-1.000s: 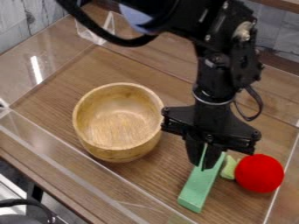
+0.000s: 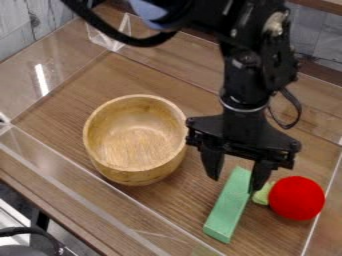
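The black gripper (image 2: 239, 158) hangs over the table above the upper end of a green rectangular block (image 2: 230, 210), its two fingers spread apart with nothing visible between them. A red ball (image 2: 297, 198) lies to the right of the block, with a small pale green piece (image 2: 263, 194) between them, partly hidden. A wooden bowl (image 2: 134, 140) sits left of the gripper.
The wooden table (image 2: 80, 60) is clear at the upper left and behind the arm. A dark cable or object lies at the lower left corner.
The gripper has risen away from the green block, uncovering more of its upper end, and its fingers have opened apart. The block, ball and bowl stay in place.
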